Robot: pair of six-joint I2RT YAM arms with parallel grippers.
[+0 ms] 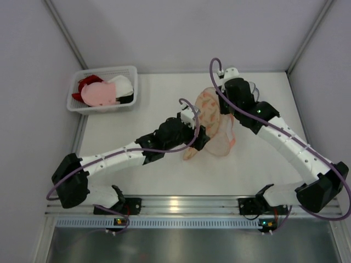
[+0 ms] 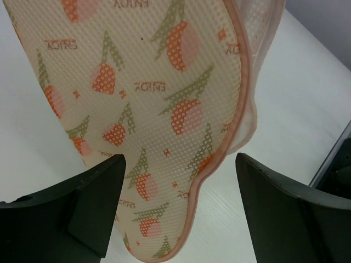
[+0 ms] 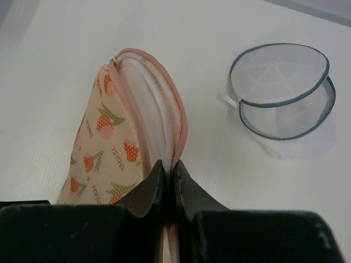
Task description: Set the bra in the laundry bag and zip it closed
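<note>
The beige strawberry-print laundry bag (image 1: pixel 208 112) hangs from my right gripper, which is shut on its pink-edged opening; white mesh shows inside the fold. My left gripper is open just in front of the bag's lower part, whose printed fabric (image 2: pixel 153 93) fills much of the left wrist view, with its narrow lower end between and beyond the fingers. I cannot make out a bra in the bag.
A white basket (image 1: pixel 77 103) holding pink, red, white and black items stands at the back left. A dark-rimmed mesh piece (image 3: pixel 282 74) lies on the table at the back right. The table's left middle is clear.
</note>
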